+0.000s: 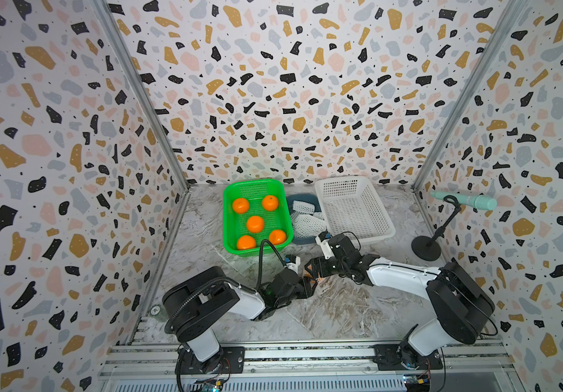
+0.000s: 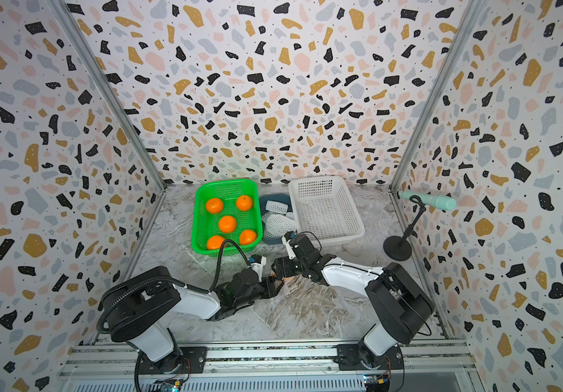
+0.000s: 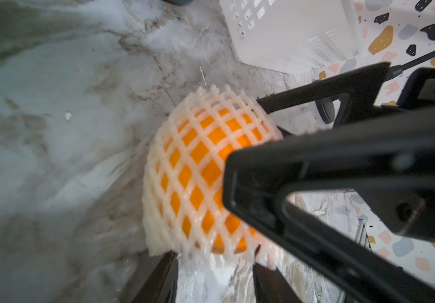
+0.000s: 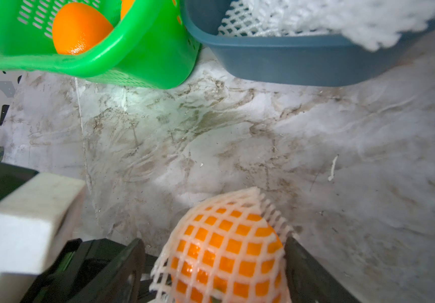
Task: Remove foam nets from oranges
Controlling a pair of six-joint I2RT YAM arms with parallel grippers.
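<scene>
An orange in a pale foam net (image 3: 202,176) fills the middle of the left wrist view, and also shows in the right wrist view (image 4: 227,252) between my right gripper's fingers. It sits just above the marble table between both grippers. My left gripper has its fingertips apart at the net's lower edge; whether they pinch the net is unclear. My right gripper's dark body covers part of the orange in the left wrist view. The top views hide most of the orange.
A green basket (image 1: 229,215) holds several bare oranges. A blue-grey tub (image 4: 288,65) holds loose white foam nets, beside an empty white basket (image 1: 379,222). A lamp stand (image 1: 425,248) stands at right. Table front is clear.
</scene>
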